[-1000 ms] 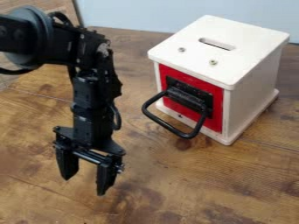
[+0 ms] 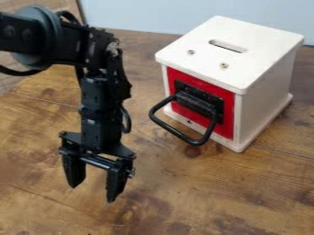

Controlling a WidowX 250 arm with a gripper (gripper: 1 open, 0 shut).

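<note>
My black gripper (image 2: 94,175) hangs pointing down at the left of the view, its two fingers spread apart with only bare wood seen between them. To its right stands a white wooden box (image 2: 263,94) with a red front panel (image 2: 183,79), a slot in its top and two small screws. A black loop handle (image 2: 160,120) sticks out from a black plate on that red panel. The gripper is apart from the handle, to the left of it and lower in the view.
The brown wooden tabletop (image 2: 221,197) is clear in front of the box and right of the gripper. A pale wall runs behind the table at the top.
The gripper has shifted very slightly to the right since about a second ago. The box and handle have not moved.
</note>
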